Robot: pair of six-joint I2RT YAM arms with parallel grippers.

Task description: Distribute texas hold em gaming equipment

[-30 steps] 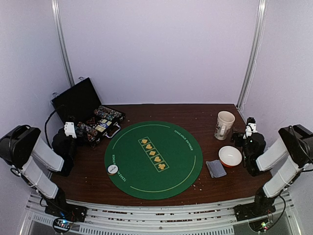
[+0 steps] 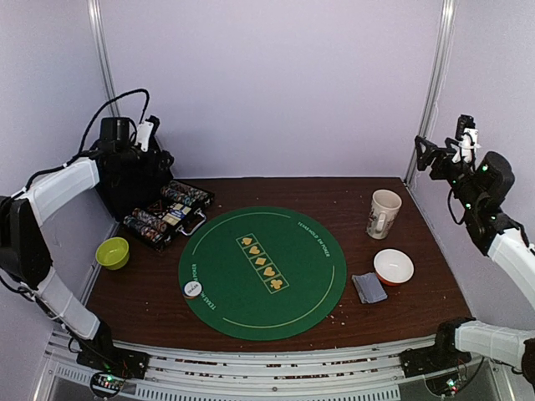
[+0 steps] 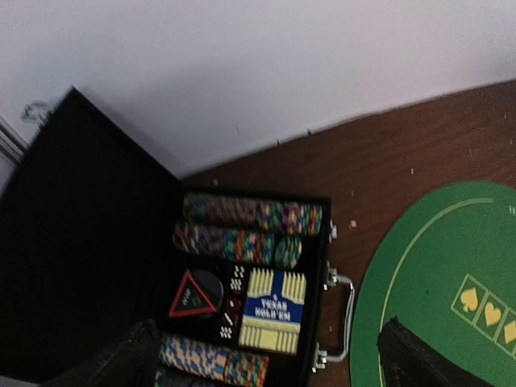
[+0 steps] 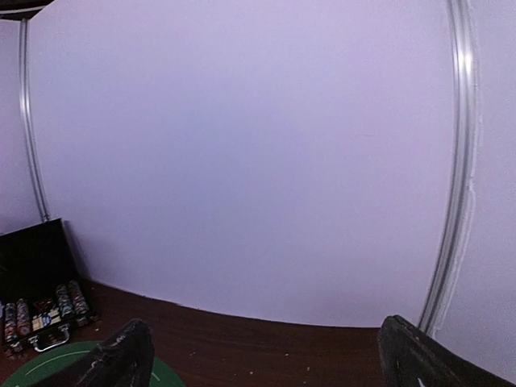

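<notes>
An open black case (image 3: 316, 322) at the back left of the table holds rows of chips (image 3: 251, 213), card decks (image 3: 274, 310) and a triangular marker (image 3: 192, 295). Above it, in front of its raised lid, my left gripper (image 2: 165, 159) hangs open and empty. A round green poker mat (image 2: 217, 251) covers the table's middle, with a white dealer disc (image 2: 192, 289) at its left edge. High over the table's right side, my right gripper (image 2: 420, 154) is open, nothing between its fingers; its wrist view shows mostly back wall.
A yellow-green bowl (image 2: 112, 253) stands at the left edge. To the right are a tall mug (image 2: 384, 214), a white bowl (image 2: 393, 266) and a folded grey cloth (image 2: 369, 288). The table behind the mat is clear.
Both arms have risen from low at the sides. The left gripper has moved up and toward the back over the case; the right has lifted well above the mug's level. Table objects stay put.
</notes>
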